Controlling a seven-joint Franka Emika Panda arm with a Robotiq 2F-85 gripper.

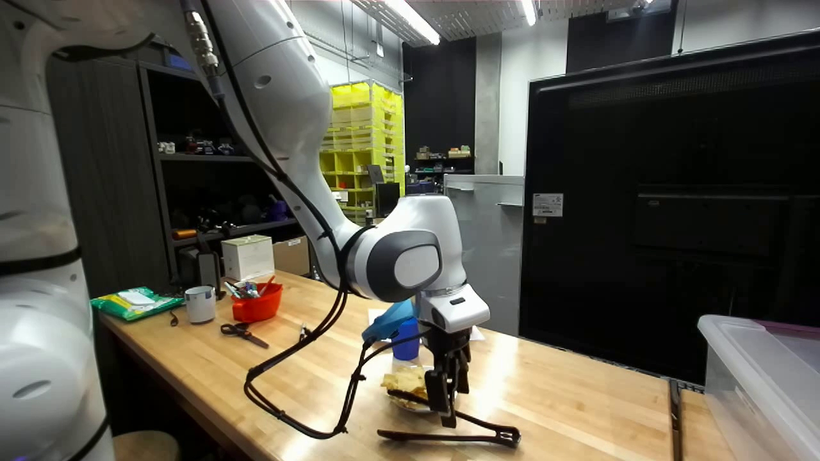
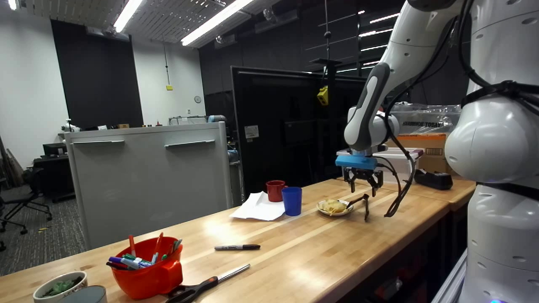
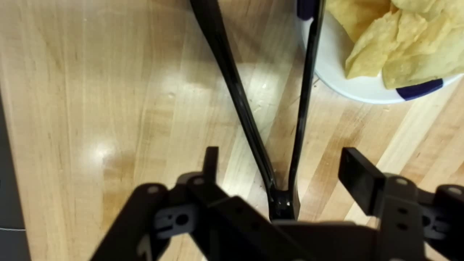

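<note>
Black tongs (image 1: 446, 437) lie spread in a V, one arm on the tabletop and the other reaching over the rim of a white plate (image 3: 343, 82) with dark blue marks. Yellow chips (image 3: 413, 39) fill the plate. Over the tongs' hinged end hangs my gripper, its fingers wide apart on either side with clear gaps; nothing is held between them. In the second exterior view the gripper (image 2: 362, 187) is above the table, just past the plate (image 2: 343, 212) and close over the tongs (image 2: 366, 207).
A blue cup (image 2: 292, 201), a red mug (image 2: 276, 190) and white paper (image 2: 257, 207) are near the plate. A marker (image 2: 237, 247), scissors (image 2: 202, 288) and a red pen holder (image 2: 151, 277) lie farther off. A clear plastic bin (image 1: 757, 384) stands at the right.
</note>
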